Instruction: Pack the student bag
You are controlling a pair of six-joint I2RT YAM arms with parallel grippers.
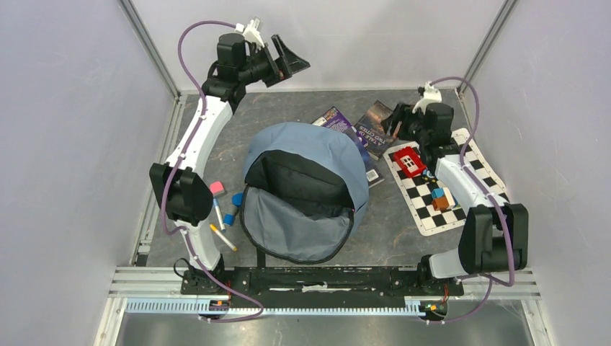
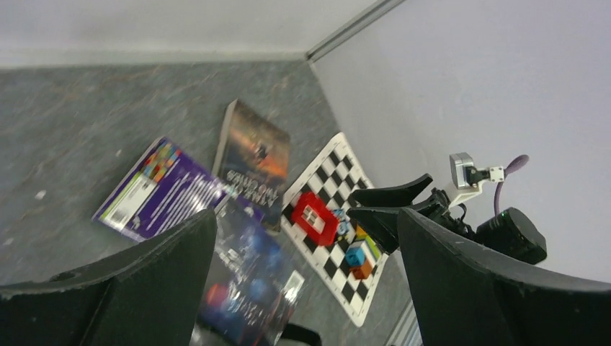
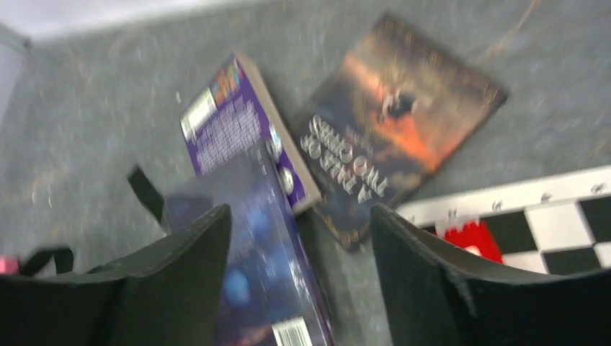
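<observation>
A blue-grey backpack (image 1: 306, 137) stands at the table's middle, its mouth wide and its dark inside showing no items. Behind its right side lie a purple book (image 3: 232, 124) and a dark blue book (image 3: 252, 252), partly overlapping. The dark book A Tale of Two Cities (image 1: 375, 132) lies flat beside them, partly under the purple one. My right gripper (image 1: 390, 122) hovers over that book's right side, fingers apart and nothing between them. High at the back left, my left gripper (image 1: 292, 52) is open and empty.
At right, a checkered board (image 1: 425, 227) carries a red frame (image 1: 409, 162) and small coloured blocks (image 1: 440, 200). Left of the bag lie a pink block (image 1: 217, 188), blue pieces (image 1: 236, 200) and markers (image 1: 223, 238). Table space at the back left is bare.
</observation>
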